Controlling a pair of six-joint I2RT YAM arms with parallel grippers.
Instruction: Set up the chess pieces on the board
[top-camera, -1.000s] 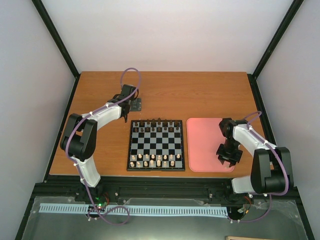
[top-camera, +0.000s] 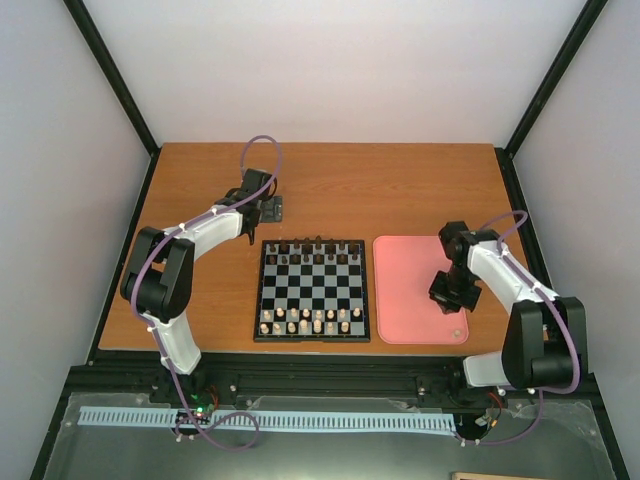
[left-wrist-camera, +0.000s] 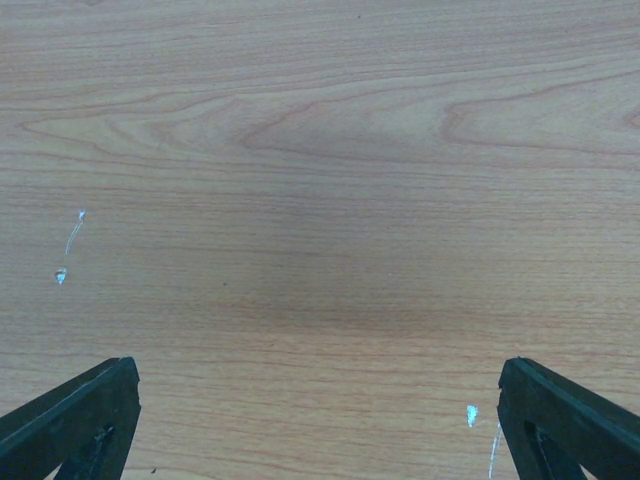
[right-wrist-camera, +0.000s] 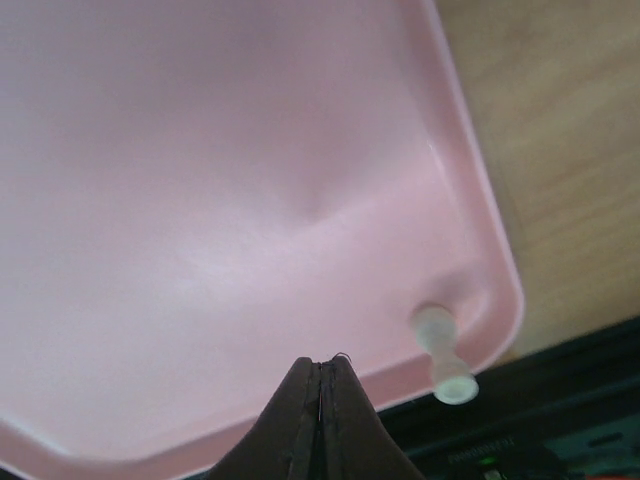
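Note:
The black-framed chessboard (top-camera: 258, 290) lies mid-table, with dark pieces (top-camera: 318, 245) along its far side and white pieces (top-camera: 317, 326) along its near side. A lone white piece (right-wrist-camera: 440, 350) is in the near right corner of the pink tray (right-wrist-camera: 230, 200). My right gripper is over that tray, shut, nothing showing between its fingers; the piece is off to the right of the fingertips, apart from them. My left gripper stands open above bare wood, behind the board in the top view.
Wide bare table (top-camera: 400, 185) stretches behind the board and tray. The tray is empty apart from the one piece, as far as shows. A dark rail (top-camera: 310, 370) runs along the table's front edge.
The fingers of my right gripper closed but missed the lone white piece in the pink tray. My right gripper has shifted back and slightly left over the tray, uncovering the white piece in the corner. The left arm and the board look unchanged.

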